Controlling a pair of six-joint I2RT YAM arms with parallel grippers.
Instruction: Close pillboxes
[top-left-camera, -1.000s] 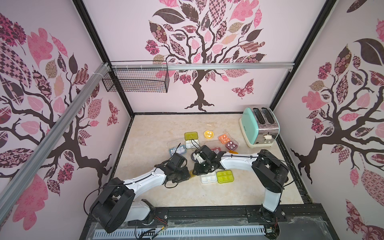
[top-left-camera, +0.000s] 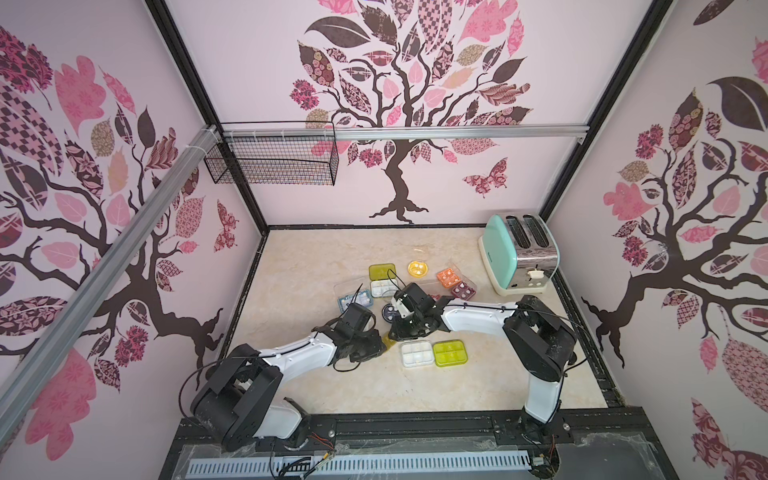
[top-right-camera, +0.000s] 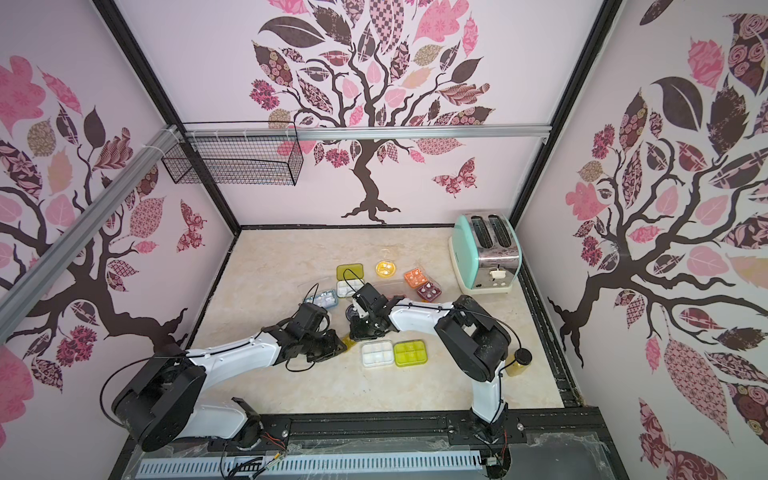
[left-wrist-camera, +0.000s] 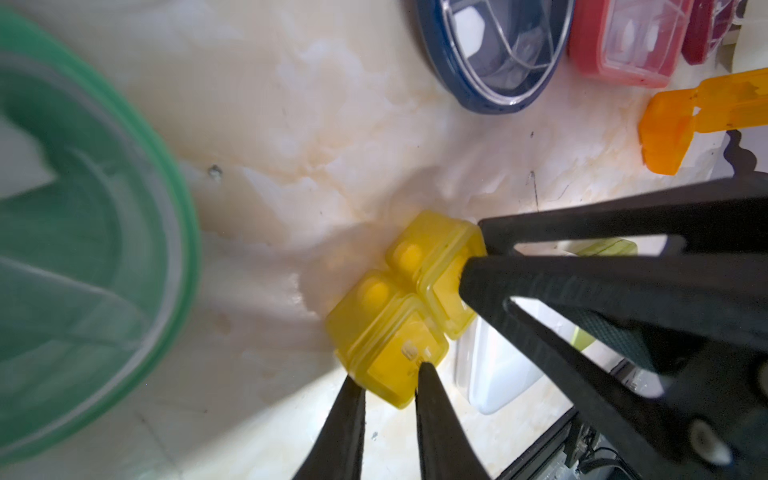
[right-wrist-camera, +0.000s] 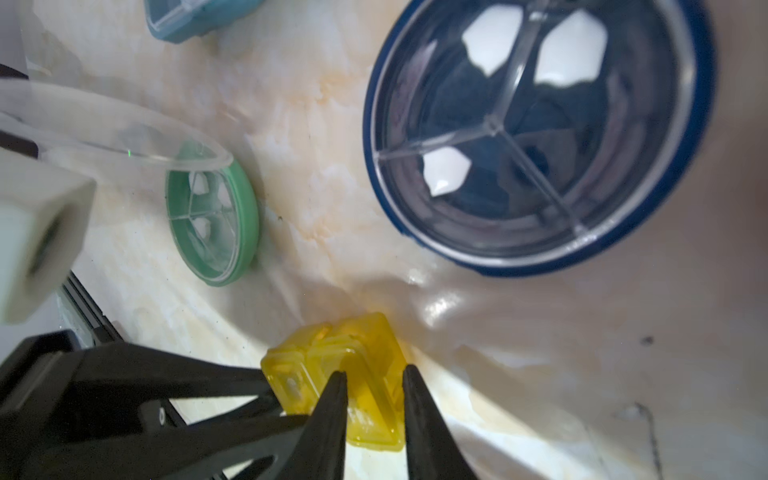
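A small yellow two-compartment pillbox (left-wrist-camera: 389, 304) is tilted between my two grippers, as the left wrist view shows. My left gripper has its narrow fingertips a little apart at the box's lower end. From the opposite side, my right gripper has part-spread fingertips at the other end of the yellow pillbox (right-wrist-camera: 344, 376) in the right wrist view. Whether either pair pinches it cannot be told. A round blue pillbox (right-wrist-camera: 512, 128) and a round green one (right-wrist-camera: 212, 216) lie nearby, with white pieces inside.
Beside the yellow box lie a white tray (top-left-camera: 416, 353) and a lime lid half (top-left-camera: 450, 353). Behind are a blue pillbox (top-left-camera: 355, 301), an olive-and-white one (top-left-camera: 383, 280) and orange and maroon boxes (top-left-camera: 457, 284). A toaster (top-left-camera: 520, 253) stands back right; the front table is clear.
Both grippers and the yellow pillbox have shifted slightly back and rightward. The right forearm now covers the orange piece that showed behind it before.
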